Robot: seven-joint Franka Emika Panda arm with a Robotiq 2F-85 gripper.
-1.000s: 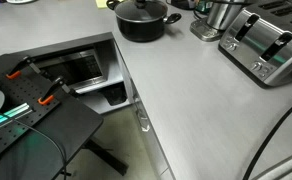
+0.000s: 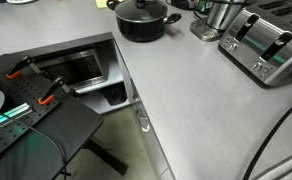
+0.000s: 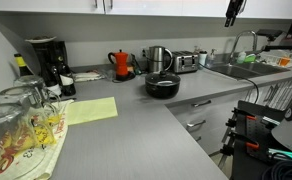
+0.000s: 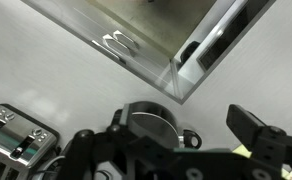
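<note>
In the wrist view my gripper is open, its dark fingers spread wide with nothing held between them. A black lidded pot (image 4: pixel 154 122) appears below, partly covered by the left finger. The same pot (image 2: pixel 143 20) stands upright on the grey counter (image 2: pixel 191 95), near its inner corner. From the second exterior view, the pot (image 3: pixel 163 86) sits apart from the other kitchenware. The robot's base and part of its arm (image 3: pixel 290 128) show at the right; the fingers cannot be made out there.
A silver toaster (image 2: pixel 268 42) and a metal kettle (image 3: pixel 159 59) stand along the back, with a red moka pot (image 3: pixel 121 66) to their left. Yellow paper (image 3: pixel 87 110) lies near upside-down drinking glasses on a patterned towel. Drawer handles (image 4: pixel 112 46) face the floor gap. Foreground counter is clear.
</note>
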